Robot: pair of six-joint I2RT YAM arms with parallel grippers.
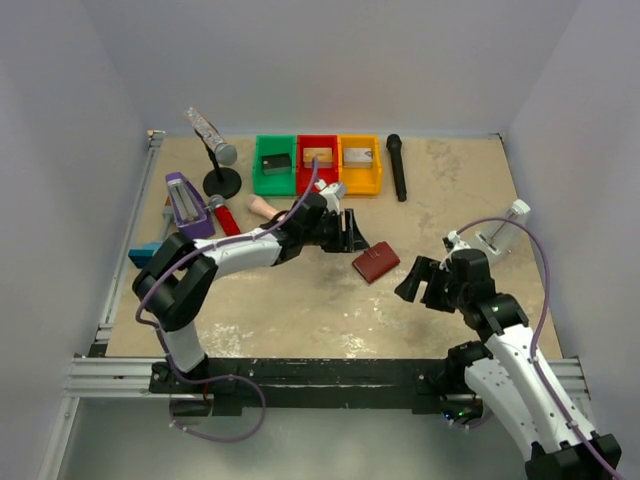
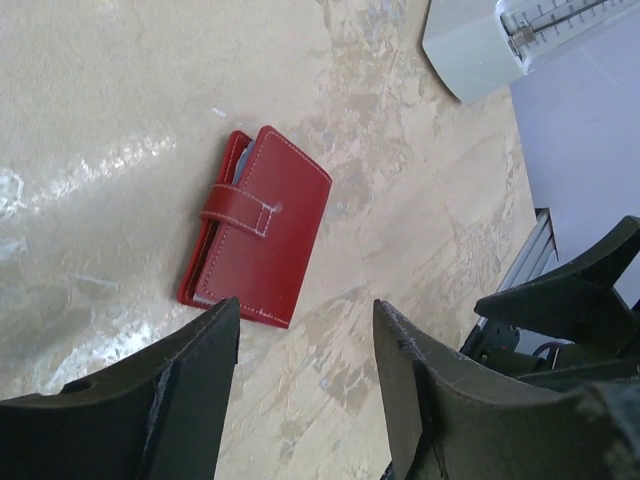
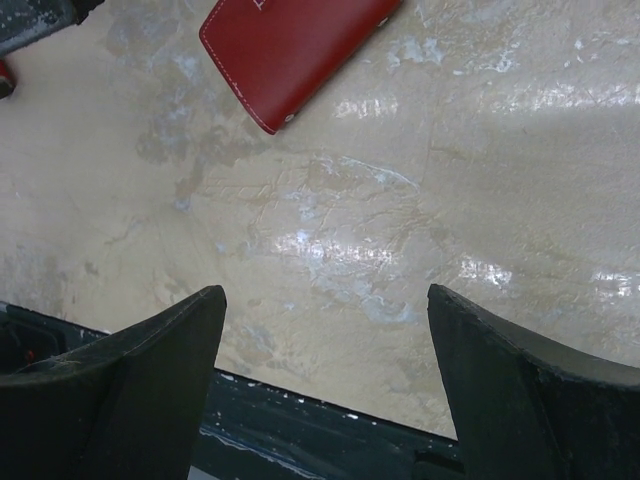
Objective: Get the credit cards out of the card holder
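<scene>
The dark red card holder (image 1: 376, 262) lies flat near the middle of the table, its strap (image 2: 238, 209) across one long edge. A sliver of something grey-blue shows inside that edge in the left wrist view. My left gripper (image 1: 356, 232) stands open just up and left of the holder, nothing between its fingers. My right gripper (image 1: 423, 282), also open and empty, is over the table to the holder's right. In the right wrist view, part of the card holder (image 3: 290, 50) is at the top, cut off by the frame. No whole card is visible.
Green (image 1: 274, 187), red and yellow bins stand at the back, with a black microphone (image 1: 396, 168) beside them. On the left are a purple holder (image 1: 190, 206) and a lamp-like stand (image 1: 222, 181). The table's front middle is clear.
</scene>
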